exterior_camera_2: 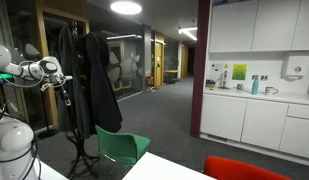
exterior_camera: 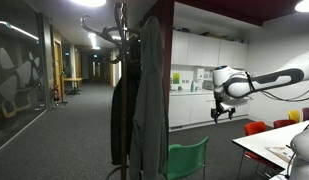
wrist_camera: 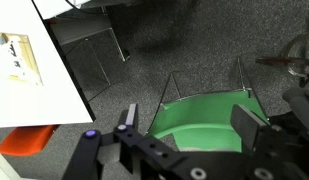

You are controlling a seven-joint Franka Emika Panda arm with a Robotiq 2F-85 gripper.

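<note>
My gripper is open in the wrist view, its dark fingers spread wide with nothing between them. Beneath it, well apart, is a green chair [wrist_camera: 209, 112] on the dark floor. Exterior view 1 has the gripper [exterior_camera: 225, 109] hanging in the air at the end of the white arm [exterior_camera: 274, 78], to the right of the coat stand. In exterior view 2 the arm [exterior_camera_2: 34, 70] reaches in from the left edge, near the dark coats [exterior_camera_2: 99, 80]; its fingertips are too small to make out there.
A white table [wrist_camera: 39, 85] bears a wooden-edged item [wrist_camera: 16, 60]. Beside the table stands an orange chair [wrist_camera: 27, 140]. The coat stand [exterior_camera: 121, 90] rises close to the green chair [exterior_camera: 187, 159]. White cabinets [exterior_camera_2: 264, 125] line the far wall; open floor [exterior_camera_2: 159, 110] lies between.
</note>
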